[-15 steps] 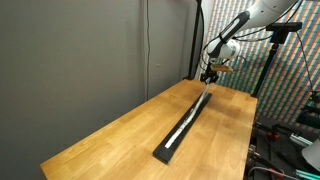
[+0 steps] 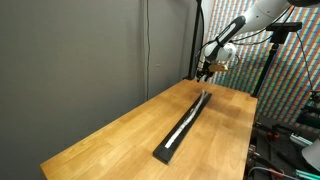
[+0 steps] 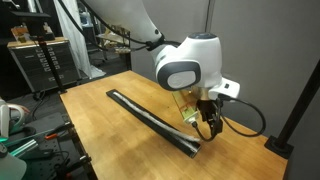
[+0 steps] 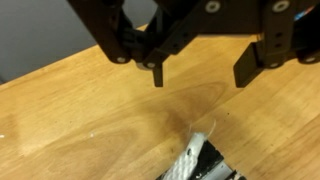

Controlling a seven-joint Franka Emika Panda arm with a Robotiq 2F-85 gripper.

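Note:
A long black strip [image 2: 182, 130] lies on the wooden table, with a whitish, braided-looking strand [image 2: 193, 112] running along it. In exterior view 2 the strip [image 3: 150, 122] ends at the near right, close below my gripper [image 3: 208, 133]. The wrist view shows my gripper open, its dark fingers [image 4: 150, 50] apart with only bare wood seen between them. At the bottom of that view, the frayed end of the strand [image 4: 187, 160] rests on the strip's end, clear of the fingers.
Bare tabletop [image 3: 95, 130] surrounds the strip on both sides. A grey wall panel [image 2: 90, 70] stands along one side of the table. Cables [image 3: 255, 118] loop around the white arm [image 3: 195, 70].
In exterior view 1, my gripper was lower at the strip's far end about a second ago; now it is higher and a little to the left, apart from the strand.

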